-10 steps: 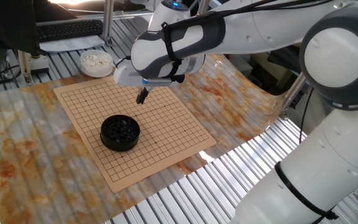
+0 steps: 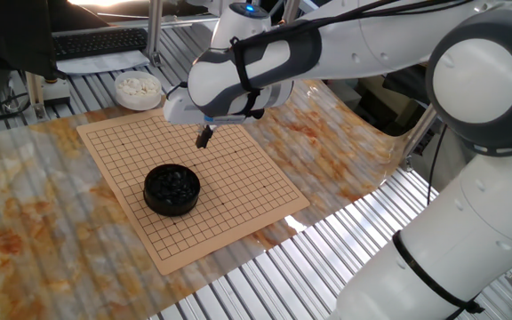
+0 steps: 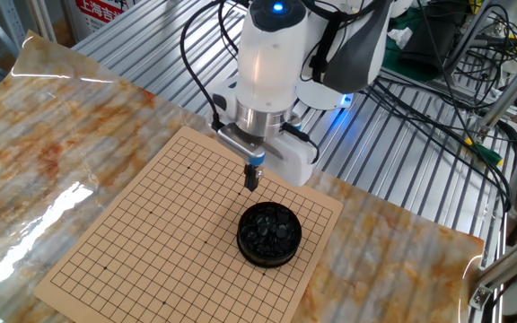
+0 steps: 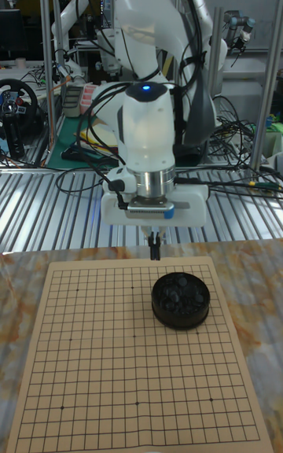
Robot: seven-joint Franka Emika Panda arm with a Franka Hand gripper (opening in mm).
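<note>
A round black bowl (image 2: 172, 190) filled with black stones (image 3: 270, 228) rests on the tan gridded board (image 4: 92, 369). Above the board, apart from the bowl, hangs my gripper (image 4: 154, 246), pointing down with its slim black fingers close together. It looks shut, and nothing shows between the tips. In exterior view 2 the gripper (image 3: 251, 178) is just behind the bowl, towards the arm's base. No stones show on the board outside the bowl. A white bowl of white stones (image 2: 139, 88) sits off the board, beyond its far corner in exterior view 1.
The board lies on a marbled brown-and-white sheet (image 2: 38, 209) over a ribbed metal table (image 3: 164, 54). A keyboard (image 2: 100, 43) and a metal post (image 2: 156, 31) stand behind. Much of the board around the black bowl is clear.
The arm, gripper, black bowl and board look the same as before. A pale curved edge at the lower left corner of exterior view 1 has shifted slightly.
</note>
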